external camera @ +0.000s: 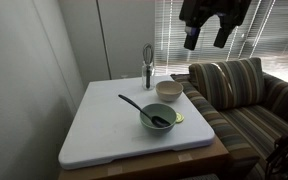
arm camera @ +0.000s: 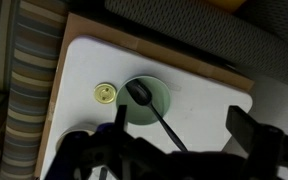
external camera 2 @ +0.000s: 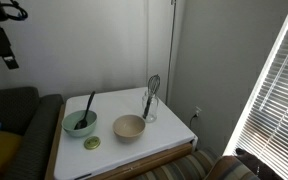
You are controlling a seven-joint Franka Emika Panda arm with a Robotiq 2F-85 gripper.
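Note:
My gripper (external camera: 206,41) is high above the right side of the white table, its two fingers spread wide with nothing between them. In the wrist view the fingers frame the scene from left and right. A green bowl (external camera: 156,129) sits near the table's front right edge. A black spoon (arm camera: 164,124) leans in it, its head inside and its handle reaching over the rim. Beside the bowl lies a small yellow-green round thing (arm camera: 105,93). Farther back stands a beige bowl (external camera 2: 129,128), seemingly empty; the gripper partly hides it in the wrist view.
A clear container (external camera 2: 151,109) holding a whisk (external camera 2: 154,82) and another utensil stands at the table's back. A striped sofa (external camera: 229,95) borders the table on the right, and a wall the left. The table's left half is bare.

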